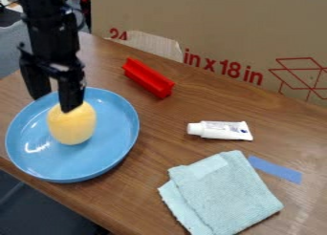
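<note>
The black gripper (54, 86) hangs over the left part of a blue plate (102, 158), pointing down. Its fingers are dark and slightly blurred, so whether they are open or shut is unclear. A pale yellow rounded object (72, 123) lies on the plate just below the gripper.
A red block (147, 76) lies behind the plate. A white tube (220, 130), a folded light-blue cloth (220, 193) and a blue strip (274, 169) are on the right. A cardboard box (211, 33) closes off the back. The wooden table's middle is clear.
</note>
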